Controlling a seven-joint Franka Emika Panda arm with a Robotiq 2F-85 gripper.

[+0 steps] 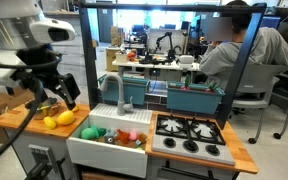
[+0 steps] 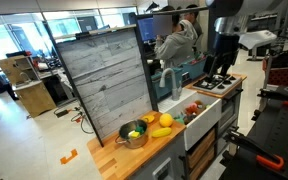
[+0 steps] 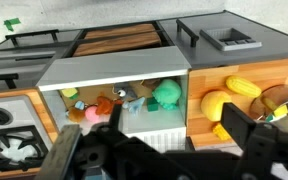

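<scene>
My gripper stands open above the play kitchen, its two dark fingers apart with nothing between them. At the left of the first exterior view the gripper hangs in front of the counter and hides part of the metal pot. A white sink lies below it, holding several toys, among them a green one and an orange one. Beside the sink on the wooden counter lie yellow fruits and a longer yellow piece. The metal pot sits at the counter's end.
A stove with black grates stands on the other side of the sink. The tall faucet and blue bins rise behind. A whitewashed panel borders the counter. Someone is seated in the background.
</scene>
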